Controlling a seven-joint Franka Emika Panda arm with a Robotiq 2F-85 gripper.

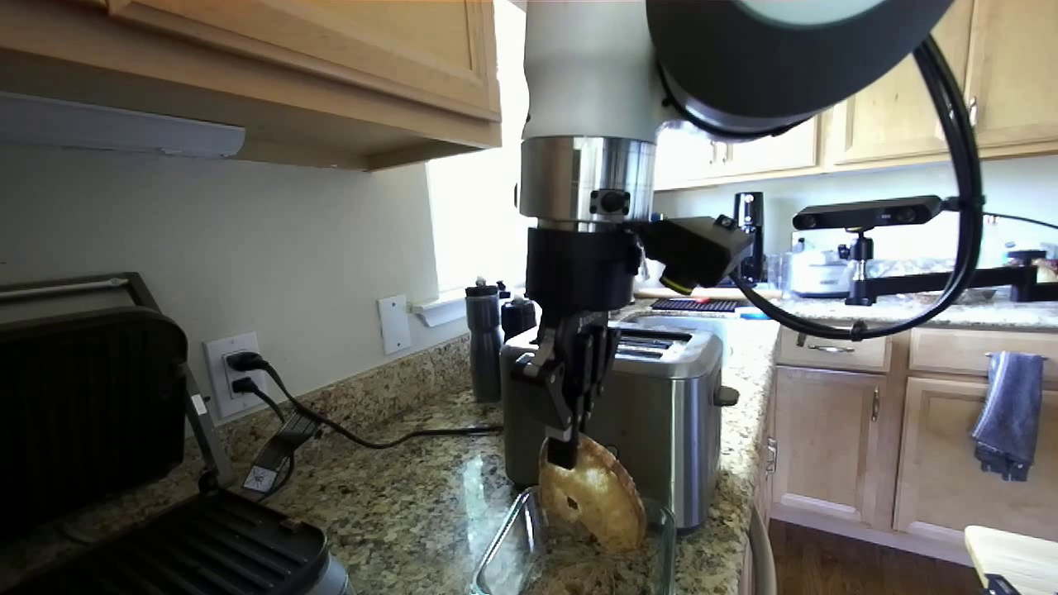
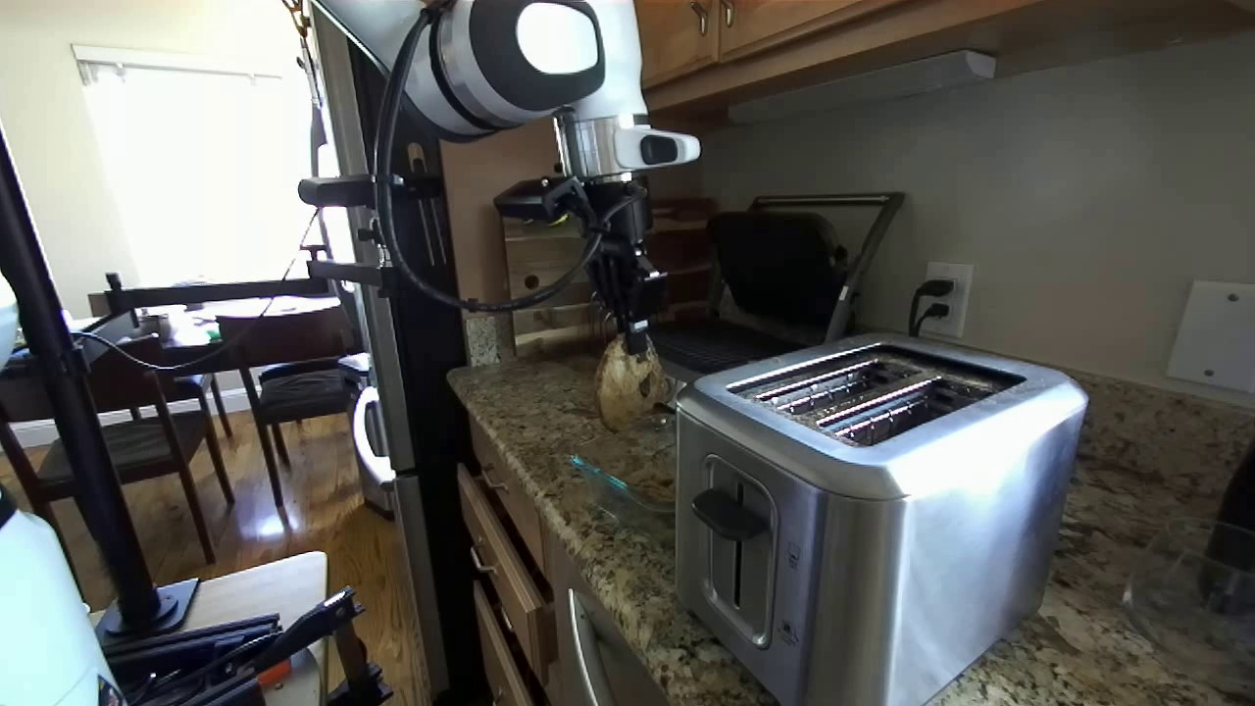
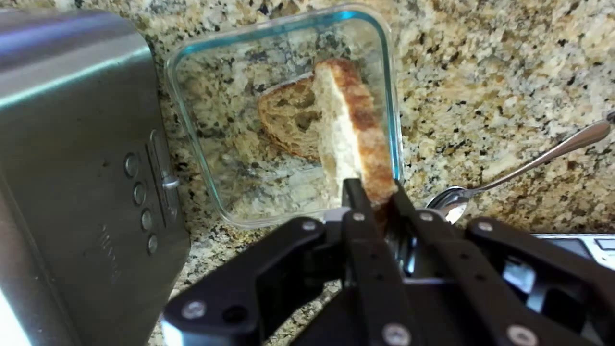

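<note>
A slice of bread (image 3: pixel 367 129) with a brown crust hangs on edge, with my gripper shut on one end of it. In exterior view 1 this held slice (image 1: pixel 592 496) appears over the glass container (image 3: pixel 199 153), close in front of the toaster (image 1: pixel 620 426). Below it in the wrist view, a second bread slice (image 3: pixel 289 118) lies inside the container, partly hidden by the held one. From exterior view 2, the held slice (image 2: pixel 627 386) is seen beyond the toaster's lever end, above the counter.
An open grill press (image 1: pixel 178 535) stands near the wall, with a power cord (image 1: pixel 397 440) running along the counter. A spoon (image 3: pixel 536 161) lies beside the container. Dark bottles (image 1: pixel 483 337) stand behind the toaster.
</note>
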